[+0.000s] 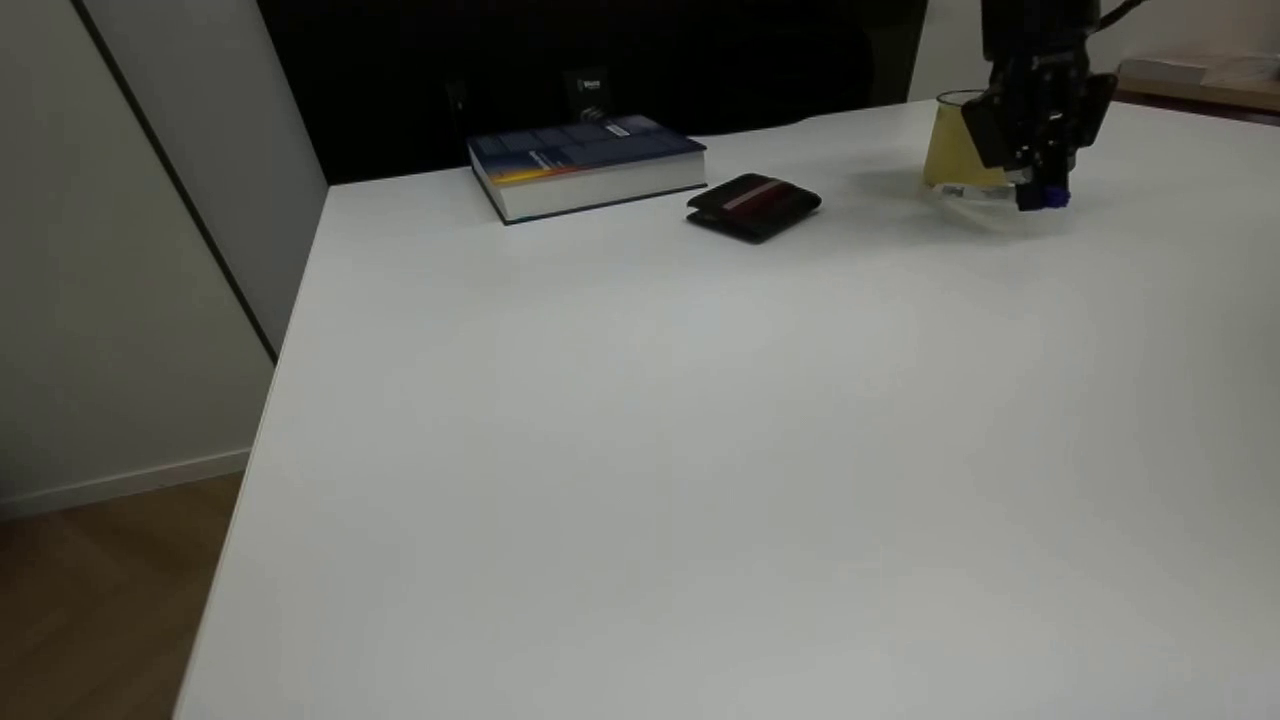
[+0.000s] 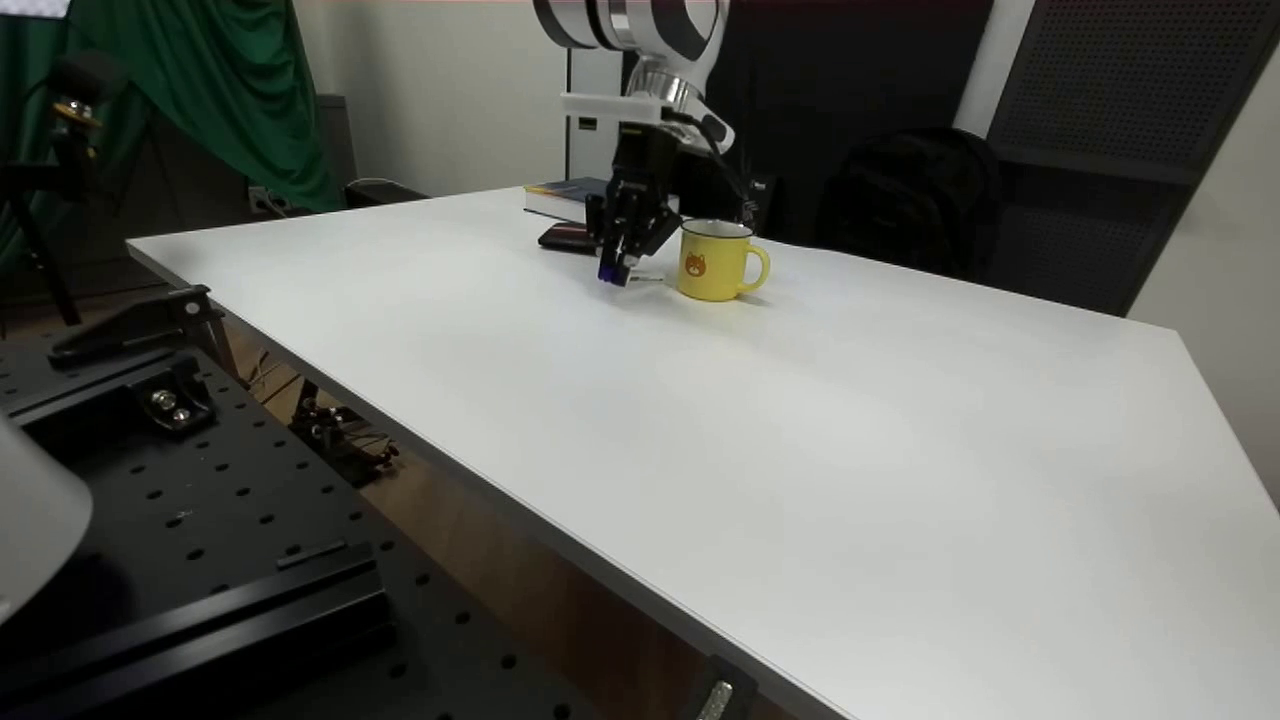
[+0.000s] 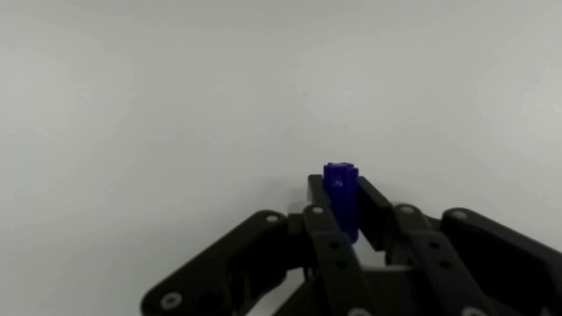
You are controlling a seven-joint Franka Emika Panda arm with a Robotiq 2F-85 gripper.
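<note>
My gripper is shut on the purple-blue cap end of a marker (image 3: 342,197). Beyond the cap, the wrist view hides the rest of it behind the fingers (image 3: 315,192). From the first exterior view, the marker's white barrel (image 1: 974,192) sticks out to the left of the gripper (image 1: 1041,198), in front of the yellow mug (image 1: 954,150). It looks slightly raised off the table there. In the second exterior view the gripper (image 2: 618,270) stands left of the mug (image 2: 710,266), the white barrel pointing toward the mug's side.
A dark wallet (image 1: 758,208) with a red stripe lies left of the mug. Farther left, a thick blue book (image 1: 588,166) rests near the table's back edge. The front and middle of the white table (image 1: 720,480) are bare.
</note>
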